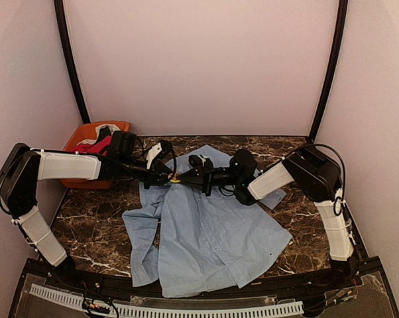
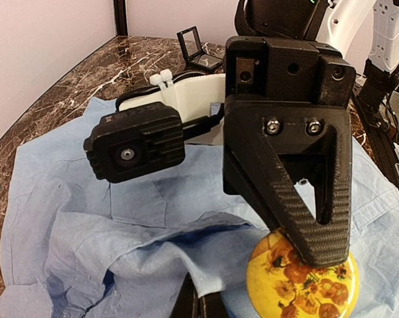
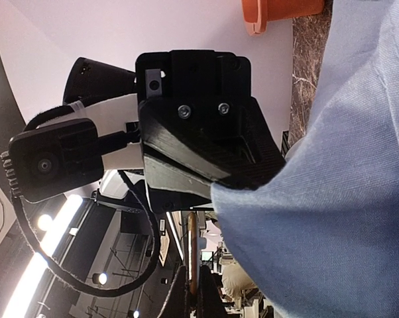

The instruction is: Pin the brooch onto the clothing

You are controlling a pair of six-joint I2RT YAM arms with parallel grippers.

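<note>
A light blue shirt (image 1: pixel 219 238) lies spread on the marble table, with both grippers meeting over its upper part. My left gripper (image 1: pixel 166 177) and my right gripper (image 1: pixel 186 179) nearly touch, with the yellow brooch (image 1: pixel 175 179) between them. In the left wrist view the brooch (image 2: pixel 302 285), printed with orange flowers, sits at the tip of the right gripper's black finger, beside a lifted fold of shirt (image 2: pixel 193 265). Both grippers are shut. In the right wrist view raised cloth (image 3: pixel 319 232) hides part of the fingers; exactly what each one pinches is hard to tell.
An orange bin (image 1: pixel 77 149) with red and white cloth stands at the back left. A small black frame (image 2: pixel 198 50) stands behind the shirt in the left wrist view. Bare marble (image 1: pixel 87 232) shows on both sides of the shirt.
</note>
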